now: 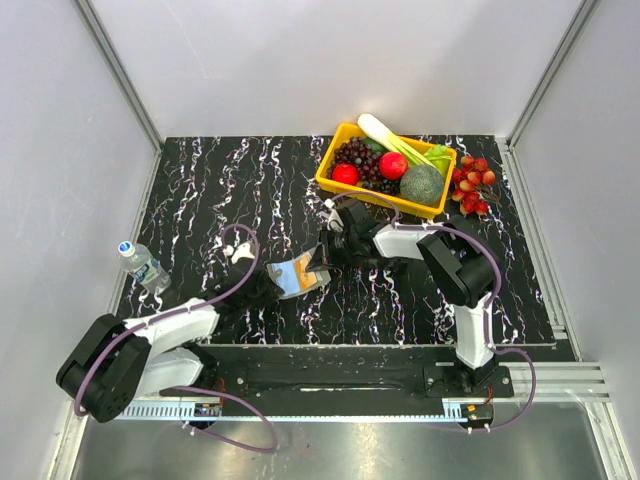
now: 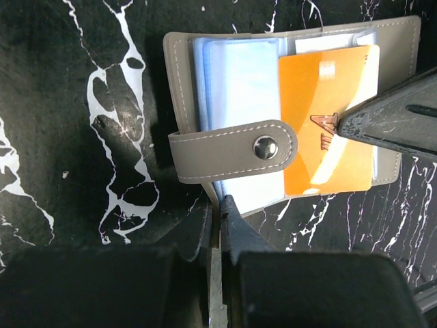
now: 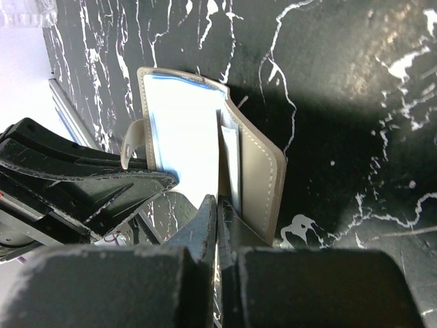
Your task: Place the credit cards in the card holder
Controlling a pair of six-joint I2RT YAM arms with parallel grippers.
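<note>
The grey card holder (image 2: 184, 82) is held up open above the dark table, with pale blue sleeves (image 2: 242, 82) and a strap with a metal snap (image 2: 232, 152). An orange card (image 2: 314, 130) sits in its right part. My left gripper is shut on the holder's near edge, below the strap. From the right, my right gripper (image 1: 322, 262) reaches over the orange card's edge, its fingertips (image 2: 355, 125) pinching the card. In the right wrist view the right gripper is shut at the sleeves; nothing shows clearly between its fingers. That view hides the orange face.
A yellow basket (image 1: 322, 178) of fruit and vegetables stands at the back right, with red grapes (image 1: 473, 186) beside it. A water bottle (image 1: 145, 267) stands at the left edge. The back left and front right of the table are clear.
</note>
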